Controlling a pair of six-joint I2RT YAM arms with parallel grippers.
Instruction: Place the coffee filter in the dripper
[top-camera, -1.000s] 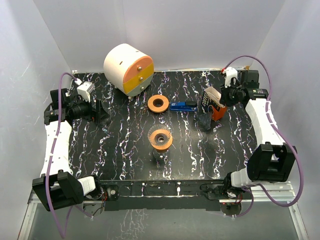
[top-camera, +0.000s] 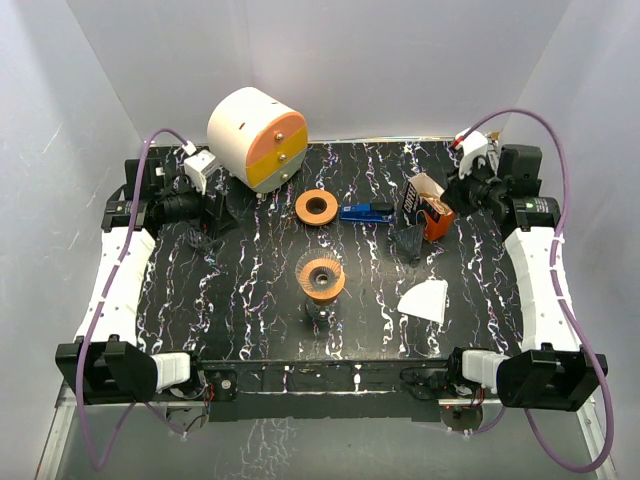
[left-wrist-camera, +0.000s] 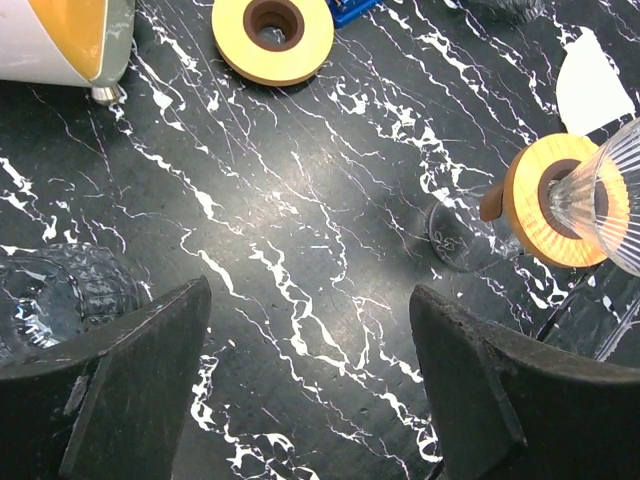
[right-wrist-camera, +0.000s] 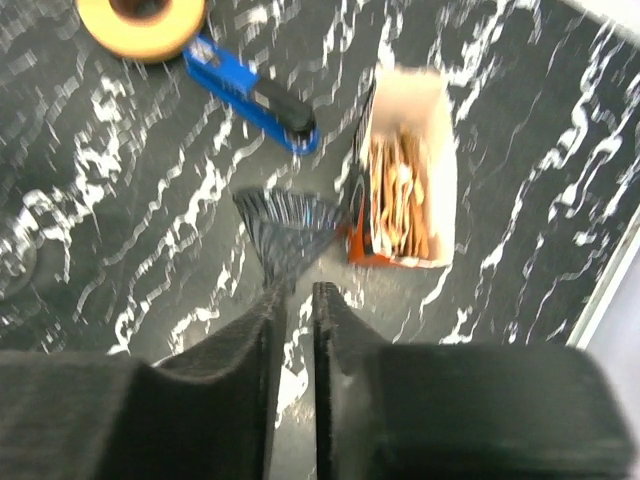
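The white coffee filter (top-camera: 425, 300) lies flat on the dark marbled table, right of the dripper; in the left wrist view the filter (left-wrist-camera: 590, 85) sits near the upper right corner. The clear ribbed dripper (top-camera: 319, 268) stands in a wooden ring over a glass vessel, and no filter shows inside it. My right gripper is above the table near the orange box, its fingertips a narrow gap apart and nothing between them. Over the left side, my left gripper holds its fingers wide apart, empty.
An open orange box (top-camera: 430, 208) of brown sticks stands beside a dark ribbed cone (top-camera: 408, 242). Behind are a blue stapler (top-camera: 367, 213), a wooden ring (top-camera: 316, 207) and a white drum (top-camera: 255, 135). A clear glass (left-wrist-camera: 65, 295) sits near my left gripper.
The filter, not seen a second ago, now lies flat. My right arm moved up and partly to the front; the left arm shifted inward.
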